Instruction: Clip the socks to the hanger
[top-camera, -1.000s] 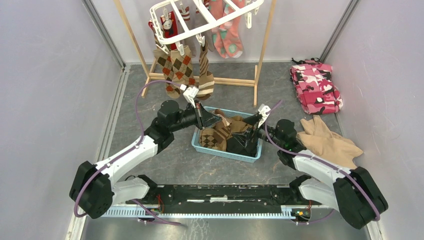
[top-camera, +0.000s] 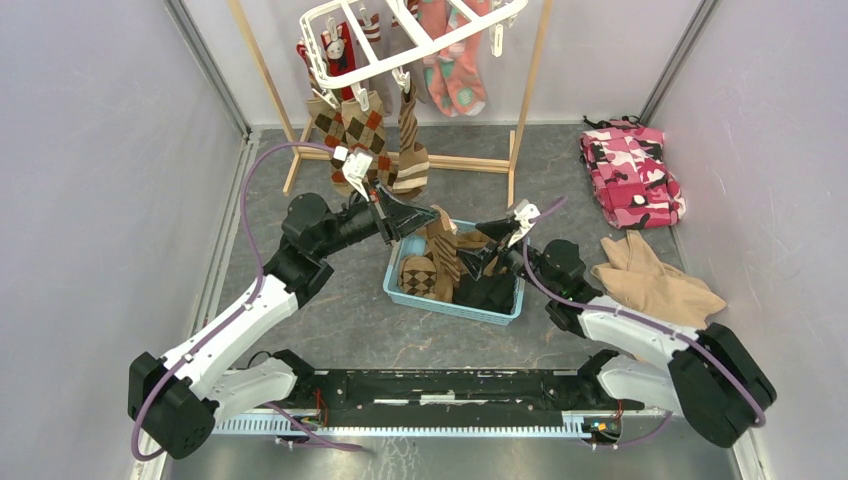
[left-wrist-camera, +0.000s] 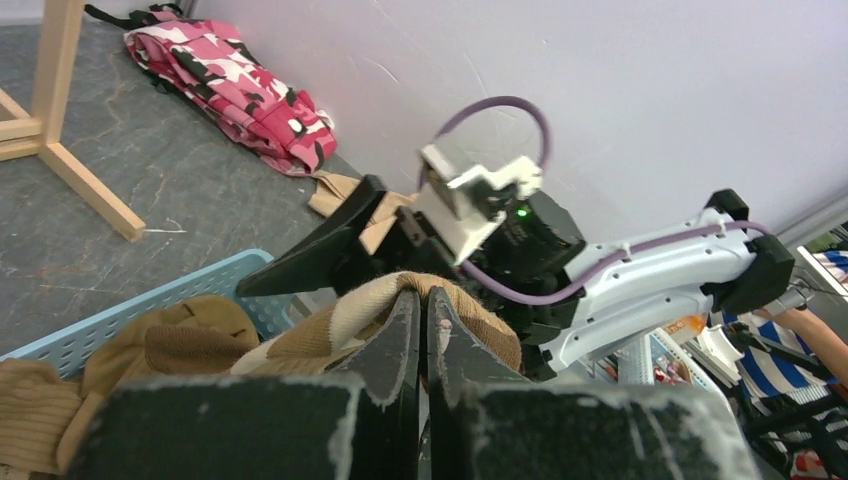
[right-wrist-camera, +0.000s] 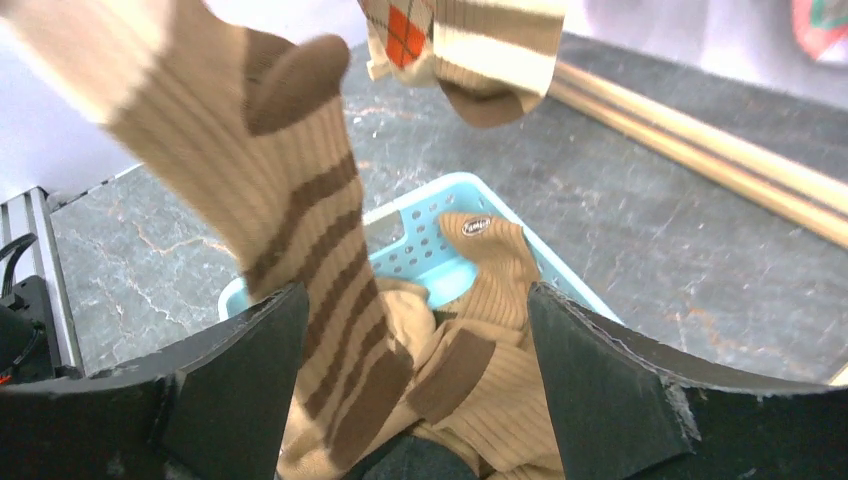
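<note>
My left gripper (top-camera: 428, 215) is shut on a brown striped sock (left-wrist-camera: 350, 315), lifted so that it dangles over the blue basket (top-camera: 450, 314). The sock's striped length (right-wrist-camera: 320, 260) hangs down to the pile of brown and dark socks inside. My right gripper (top-camera: 475, 250) stands open at the basket's right side, its fingers either side of the view of the hanging sock and pile. Overhead, a white hanger (top-camera: 420, 50) carries argyle, striped, pink and red socks on its clips.
A wooden stand (top-camera: 470, 163) holds the hanger at the back. A pink camouflage bag (top-camera: 628, 175) and a beige cloth (top-camera: 650, 285) lie on the right. Bare floor surrounds the basket.
My left gripper has risen and shifted slightly, drawing the sock up out of the pile. My right arm moved slightly inward.
</note>
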